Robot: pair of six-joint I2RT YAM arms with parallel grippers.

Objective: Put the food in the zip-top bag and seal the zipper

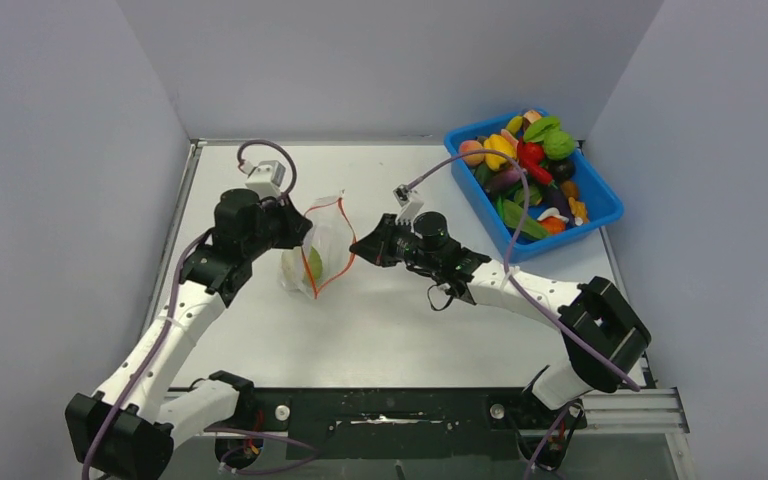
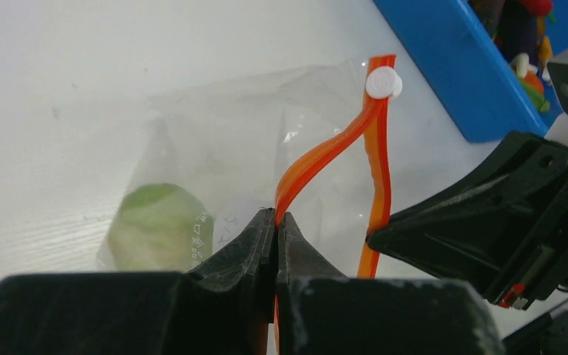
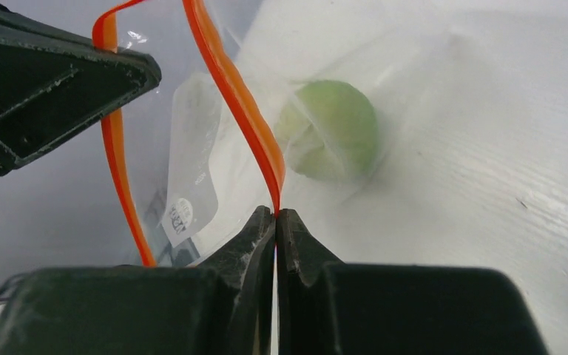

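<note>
The clear zip bag (image 1: 329, 235) stands between my grippers, its orange zipper edges (image 2: 377, 177) spread apart. A pale green food item (image 2: 159, 225) lies inside, seen through the plastic (image 3: 325, 129). My left gripper (image 1: 302, 228) is shut on one zipper edge, which runs into its fingertips in the left wrist view (image 2: 278, 222). My right gripper (image 1: 358, 248) is shut on the opposite edge; in the right wrist view its fingertips (image 3: 261, 229) meet on the orange strip.
A blue bin (image 1: 600, 208) full of play fruit and vegetables sits at the back right. The white table (image 1: 380, 330) is clear in front of the bag and at the back left.
</note>
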